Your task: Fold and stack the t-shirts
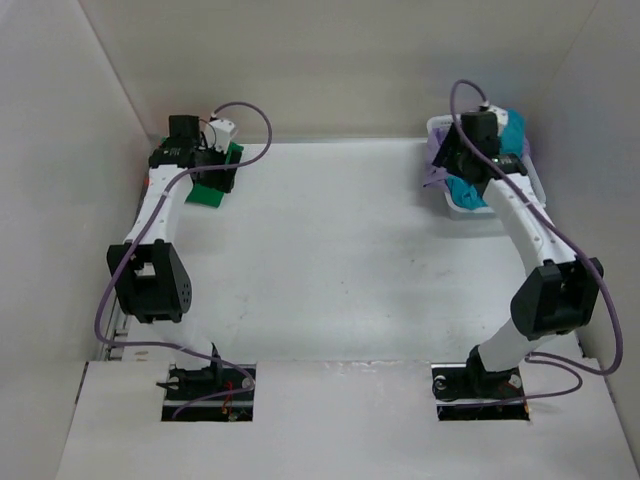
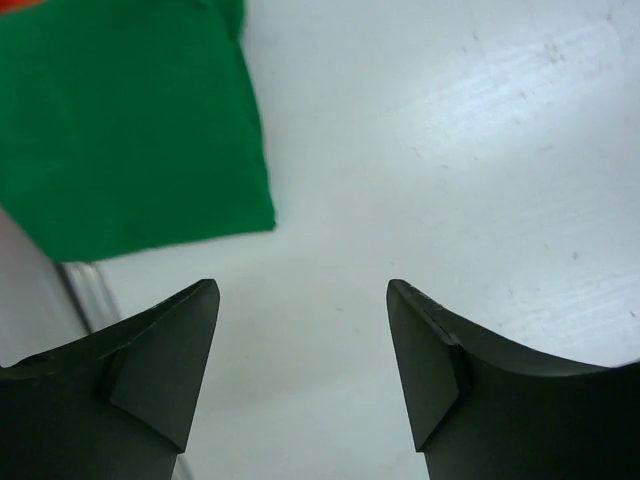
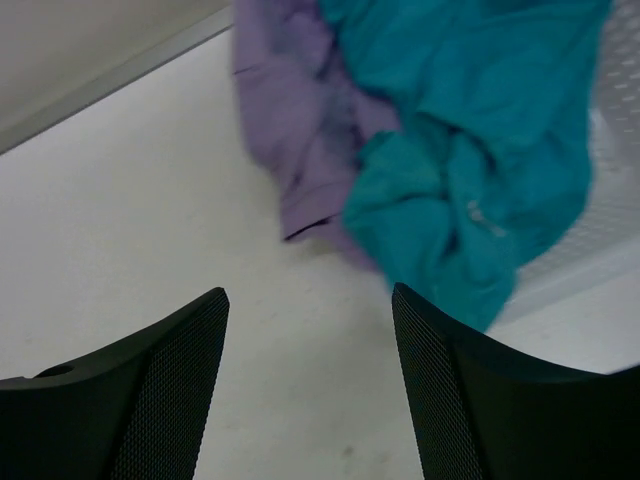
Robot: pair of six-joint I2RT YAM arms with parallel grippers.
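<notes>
A flat, folded green shirt (image 2: 140, 140) lies at the back left, with a bit of orange cloth (image 2: 18, 4) showing past its far edge. My left gripper stands open near the shirt's right edge, only bare table between its fingers. At the back right, a teal shirt (image 3: 470, 150) and a purple shirt (image 3: 290, 120) lie crumpled in a white basket (image 1: 540, 190), spilling over its rim. Over the basket's left side, my right gripper is open and empty. Its arm hides part of the heap in the top view.
The white table (image 1: 310, 240) is bare across the middle. Walls enclose the back and both sides, the left wall (image 1: 50, 200) close beside the green shirt. A metal rail (image 1: 120, 320) runs along the table's left edge.
</notes>
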